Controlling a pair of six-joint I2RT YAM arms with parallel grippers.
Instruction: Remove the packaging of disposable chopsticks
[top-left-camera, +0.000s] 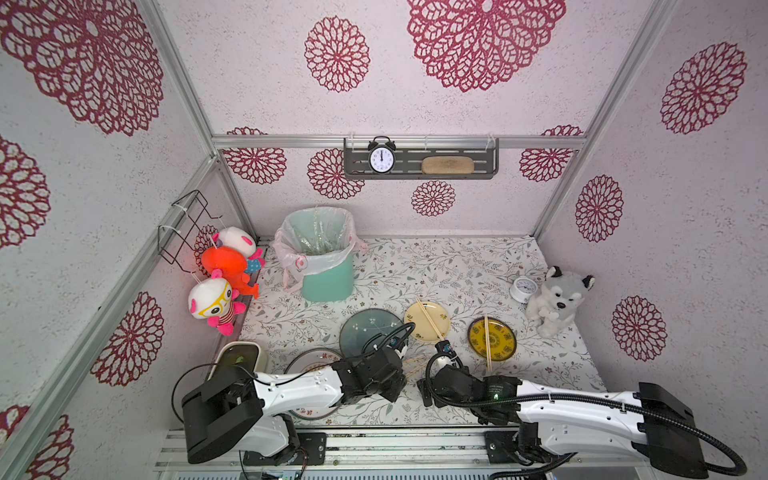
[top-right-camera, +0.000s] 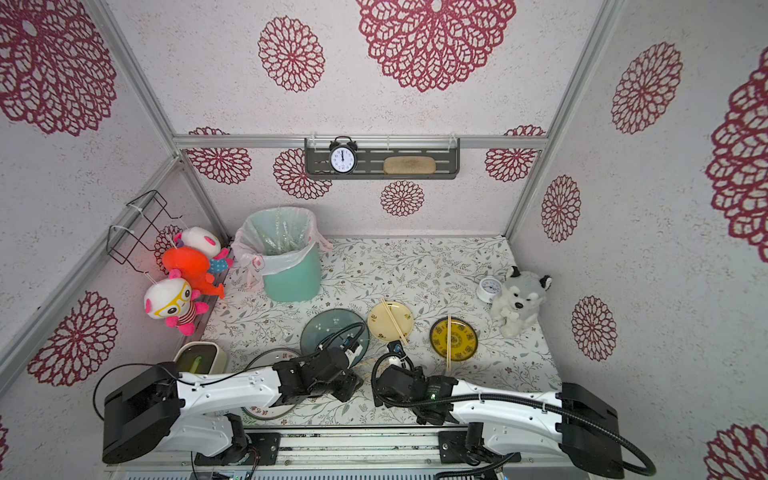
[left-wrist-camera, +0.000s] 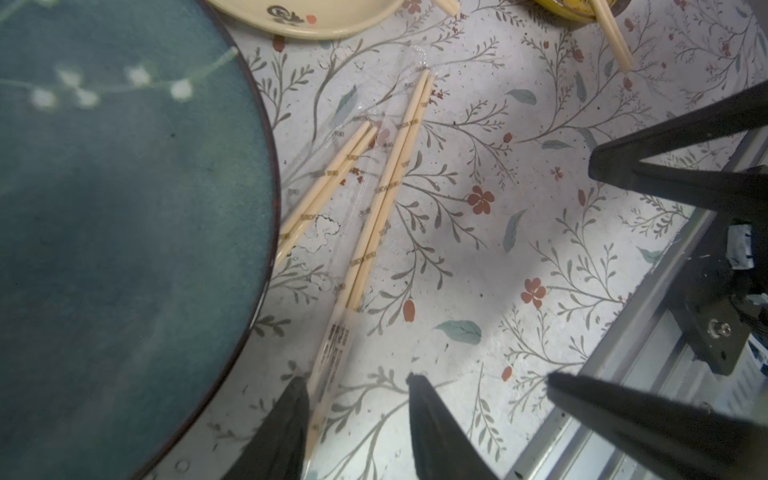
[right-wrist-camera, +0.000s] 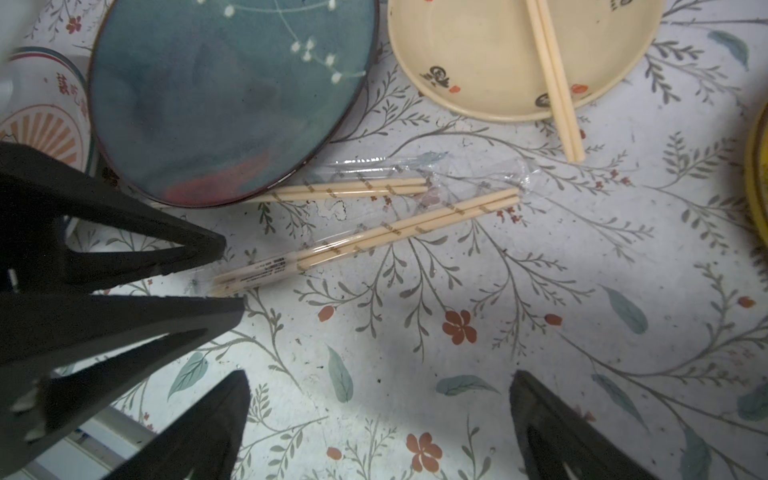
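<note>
A pair of wooden chopsticks in a clear wrapper (left-wrist-camera: 389, 188) lies flat on the patterned tabletop. Its printed end reaches down beside my left gripper, whose fingers are spread with nothing gripped. Beside it, a second wrapped pair (right-wrist-camera: 352, 189) rests partly hidden by the blue-green plate (left-wrist-camera: 136, 208). My right gripper stands open over bare tabletop, to the right of the wrapped pair. In the right wrist view the left fingers come in from the left, close to the wrapper's printed end.
Unwrapped chopsticks rest across a cream plate (top-left-camera: 417, 326) and a yellow plate (top-left-camera: 504, 342). A lined green bin (top-left-camera: 328, 281) with clear plastic inside stands at the back left. Another plate (top-left-camera: 297, 365) sits under the left arm. Open tabletop lies behind the plates.
</note>
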